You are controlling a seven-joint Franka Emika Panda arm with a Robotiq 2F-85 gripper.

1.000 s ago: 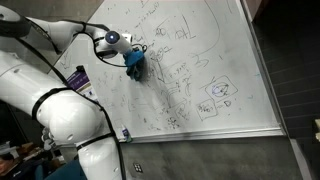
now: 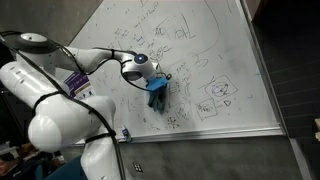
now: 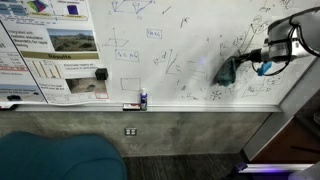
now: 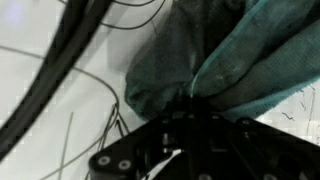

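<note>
A dark green-grey cloth (image 2: 157,99) hangs bunched from my gripper (image 2: 156,84), against or very near the whiteboard (image 2: 215,60). In exterior view 2 the cloth (image 3: 228,71) droops to the left of the arm, on the right part of the board. The wrist view has the cloth (image 4: 165,65) folded and gathered right at the gripper, which is shut on it; the fingertips are hidden by dark folds. Black marker writing and sketches (image 3: 125,50) cover much of the board around the cloth.
Along the board's bottom ledge (image 3: 200,109) stand a bottle (image 3: 143,98) and a small eraser (image 3: 131,106). A poster (image 3: 50,40) fills the far left, with a small black block (image 3: 101,73) at its right edge. A teal seat (image 3: 60,150) is below.
In exterior view 1 the gripper and cloth have moved down and to the right across the board, with the cloth still held throughout.
</note>
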